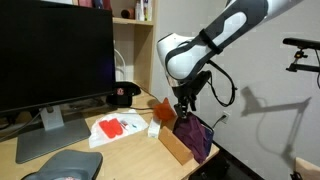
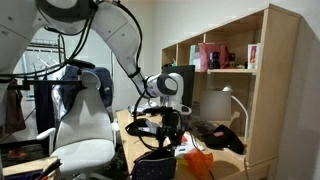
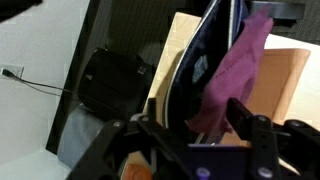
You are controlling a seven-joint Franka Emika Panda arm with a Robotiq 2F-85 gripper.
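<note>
A purple cloth (image 3: 237, 72) lies in a dark blue fabric pouch (image 3: 182, 82) in the wrist view. In exterior view 1 the dark blue fabric pouch with the purple cloth (image 1: 193, 136) drapes over the side of a tan box (image 1: 176, 147) on the desk. Just above that pouch hangs my gripper (image 1: 184, 106), pointing down. Its black fingers (image 3: 133, 132) stand apart along the bottom of the wrist view, with pouch and cloth seen beyond the gap. Whether they touch the pouch or cloth I cannot tell.
A monitor (image 1: 70, 62) stands at the left of the desk. White papers with a red item (image 1: 112, 128) and an orange object (image 1: 164, 109) lie near the box. A black bag (image 3: 112, 82) is on the floor below the desk edge.
</note>
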